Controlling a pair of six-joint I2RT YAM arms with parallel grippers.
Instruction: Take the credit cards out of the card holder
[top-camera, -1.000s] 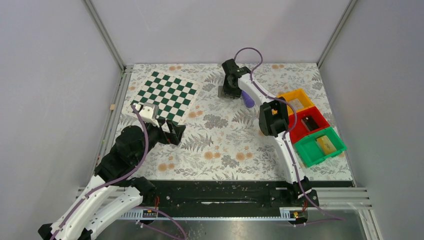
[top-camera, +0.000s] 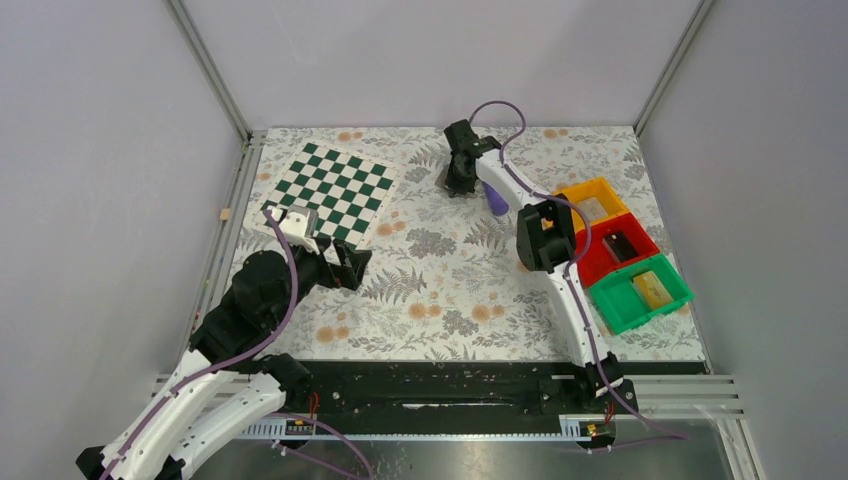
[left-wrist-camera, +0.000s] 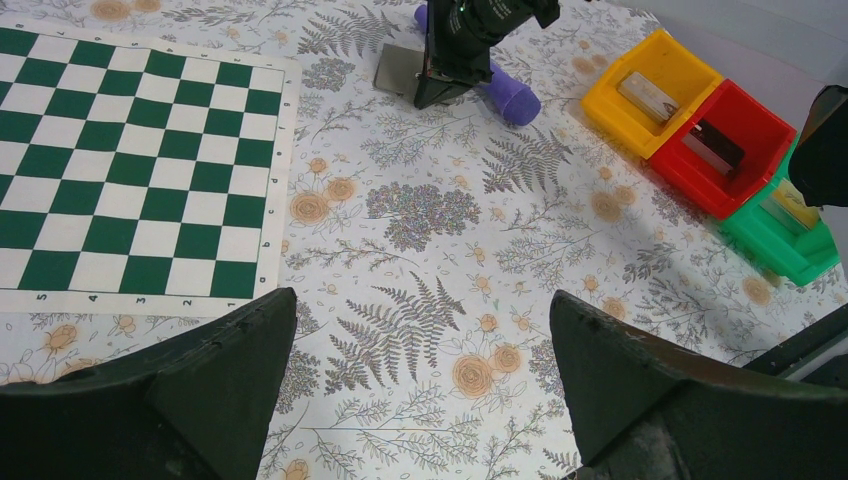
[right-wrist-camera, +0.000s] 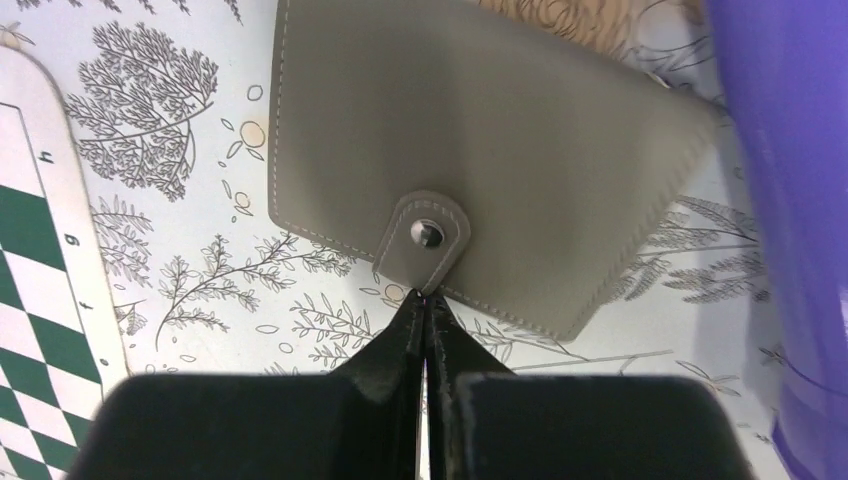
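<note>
A grey-brown card holder (right-wrist-camera: 490, 150) with a snap tab (right-wrist-camera: 405, 250) lies on the floral mat beside the checkerboard's right side. My right gripper is shut on the tip of that tab, at the holder's lower edge. In the left wrist view the holder (left-wrist-camera: 398, 70) is partly hidden by the right gripper. No cards show. My left gripper is open above the front left of the mat, with nothing between its fingers.
A purple cylinder (left-wrist-camera: 510, 100) lies right beside the holder. A checkerboard (top-camera: 330, 190) is at back left. Yellow (top-camera: 590, 190), red (top-camera: 590, 260) and green (top-camera: 615, 310) bins stand at the right. The middle front is clear.
The right gripper has shifted very slightly at the card holder. The left arm has not moved.
</note>
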